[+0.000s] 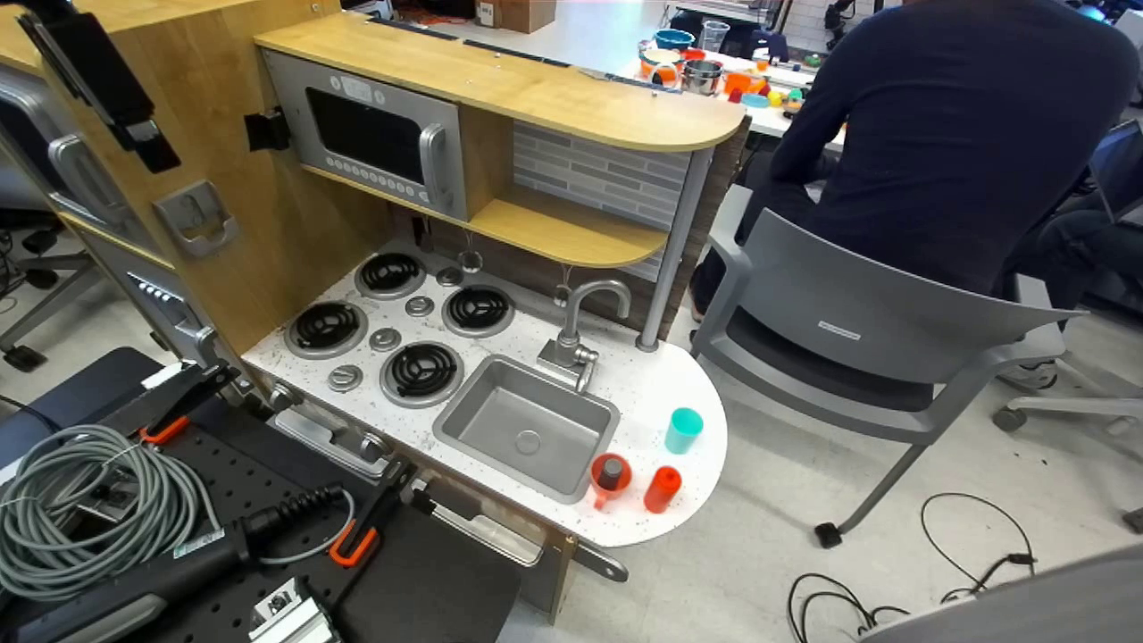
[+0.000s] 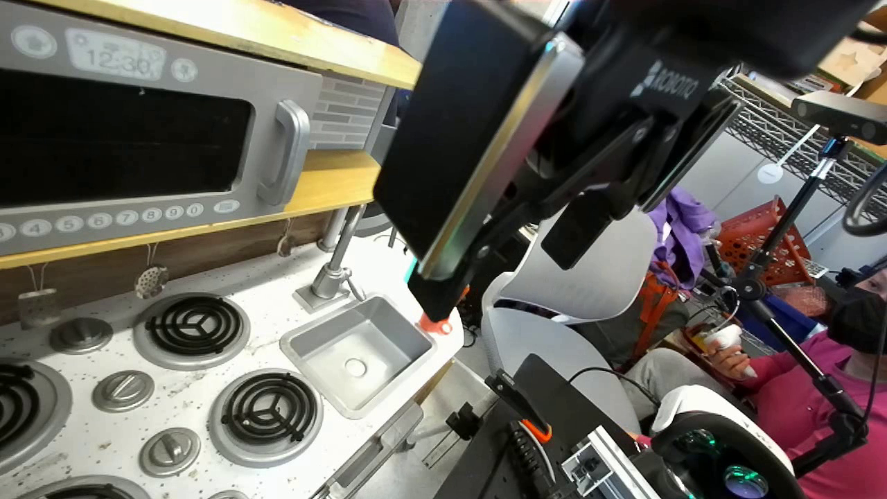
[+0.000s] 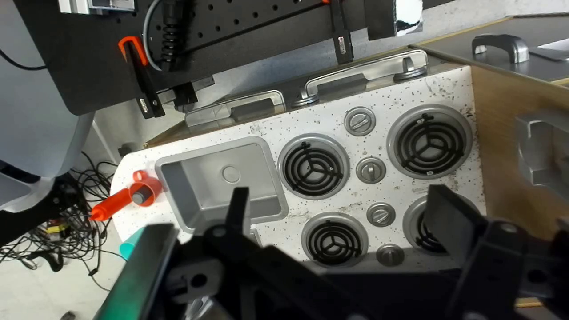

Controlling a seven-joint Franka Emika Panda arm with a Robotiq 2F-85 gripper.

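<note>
In the wrist view my gripper is open above the toy kitchen counter, its two black fingers wide apart with only stove and counter visible between them. It looms large in exterior view 2 as well, where the gripper (image 2: 507, 266) hangs near the camera, partly hiding the counter's far end. An orange-red cup (image 1: 601, 492) with a dark item (image 1: 611, 472) inside stands at the sink's right edge. Beside it are a red bottle (image 1: 663, 489) and a teal cup (image 1: 683, 430). The grey sink (image 1: 514, 413) is empty.
A faucet (image 1: 575, 327) rises behind the sink, under the shelf and microwave (image 1: 370, 139). Four burners and several knobs take up the left counter. A black pegboard table (image 1: 429, 579) with cable and clamps lies in front. A grey chair (image 1: 857, 311) stands to the right.
</note>
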